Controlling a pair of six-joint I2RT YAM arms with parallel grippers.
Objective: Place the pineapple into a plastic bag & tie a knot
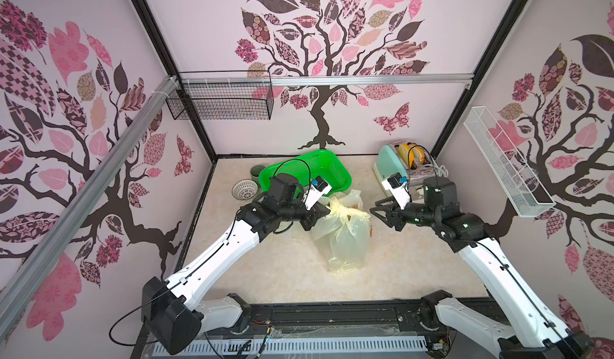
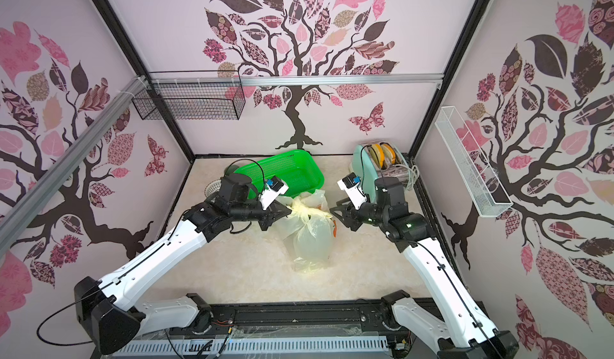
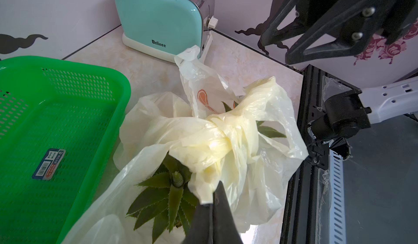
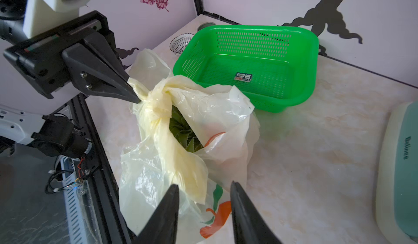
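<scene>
The white plastic bag [image 1: 345,247] stands upright on the table, its upper part twisted into a yellowish knot-like gather [image 3: 226,135]. Inside it is the pineapple; green leaves [image 3: 174,196] show through gaps below the gather, and its body is hidden. In the left wrist view my left gripper is shut on one end of the bag's handle, a thin strip. My right gripper stands open, with nothing gripped. Beyond its fingers [image 4: 167,213] hangs the other handle end [image 4: 191,183], close but apart from them.
Behind the bag lies a green basket [image 4: 304,78] with a small label inside. A teal toaster-like rack [image 3: 161,22] stands at the back right. A small white bowl [image 1: 245,190] is at the back left. The table's front [image 1: 275,282] is clear.
</scene>
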